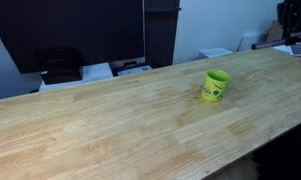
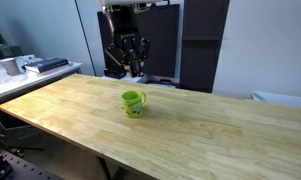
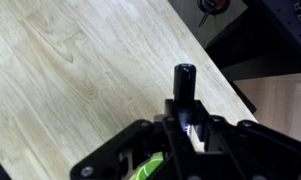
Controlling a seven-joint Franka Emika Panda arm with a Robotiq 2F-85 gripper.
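A lime-green mug (image 1: 215,85) with printing on its side stands upright on the wooden table (image 1: 100,125). It also shows as a green mug (image 2: 133,104) in exterior view 2, and as a green rim (image 3: 147,168) at the bottom of the wrist view, partly hidden by the gripper. My gripper is shut on a dark, slender, marker-like object (image 3: 184,82). In exterior view 1, the gripper is at the upper right edge, raised above the table and to the right of the mug, with the held object (image 1: 264,45) sticking out leftward. Both are clear of the mug.
Wide bare table lies left of the mug. Dark panels (image 1: 70,30) and white boxes (image 1: 95,72) stand behind the table. A shelf with books (image 2: 46,65) is at the left of exterior view 2. A dark gap shows past the table edge in the wrist view.
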